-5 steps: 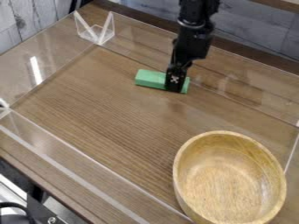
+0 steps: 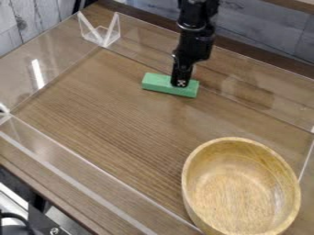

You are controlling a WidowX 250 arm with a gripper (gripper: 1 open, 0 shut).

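A green rectangular block point(image 2: 161, 83) lies on the wooden table in the upper middle of the camera view. The black robot gripper point(image 2: 182, 77) reaches down from the top to the block's right half, its tip at or just over the block. Whether its fingers are open or shut on the block cannot be made out.
A large tan bowl point(image 2: 241, 190) sits at the lower right. A clear plastic object point(image 2: 101, 27) stands at the upper left. The left and middle of the wooden table point(image 2: 98, 138) are otherwise clear. Dark cables lie beyond the lower left edge.
The gripper has moved left along the block from its right end, and its shape looks more upright. The block shows little change.
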